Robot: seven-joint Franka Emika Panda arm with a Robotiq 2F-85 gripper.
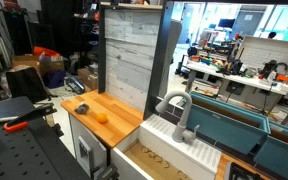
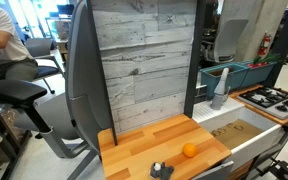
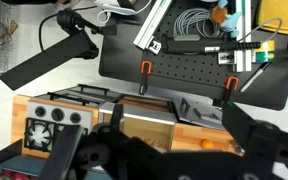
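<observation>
Two dark, blurred fingers of my gripper stand wide apart low in the wrist view, with nothing seen between their tips. Beyond them lies a pulled-out drawer [image 3: 149, 130], light inside; exterior view 1 shows small things on its floor [image 1: 159, 160]. A small orange ball-like thing [image 2: 190, 150] rests on the wooden counter [image 2: 149, 145]. Near it is a small dark grey object [image 2: 161, 170], too small to make out. Neither exterior view clearly shows the gripper.
A grey faucet [image 1: 184, 112] rises by the sink behind the drawer. A stovetop [image 2: 274, 100] lies at the right. A perforated black table [image 3: 204, 70] carries cables and tools along its far part. A panelled grey wall [image 2: 149, 75] backs the counter.
</observation>
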